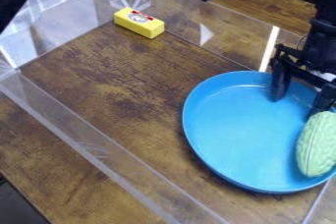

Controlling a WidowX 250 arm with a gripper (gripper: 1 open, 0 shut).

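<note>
My black gripper (300, 71) is at the right edge, over the back rim of a blue round plate (243, 130), with dark fingers reaching down into the plate; whether they are open or shut is unclear. A pale green, textured oblong vegetable, like a toy corn or cabbage (316, 144), lies in the right part of the plate, just below the gripper. A yellow box (138, 23) with a red and white label lies at the back left.
Clear plastic walls (92, 164) border the wooden work surface (105, 90). The middle and left of the surface are otherwise clear. Dark arm parts hang at the top.
</note>
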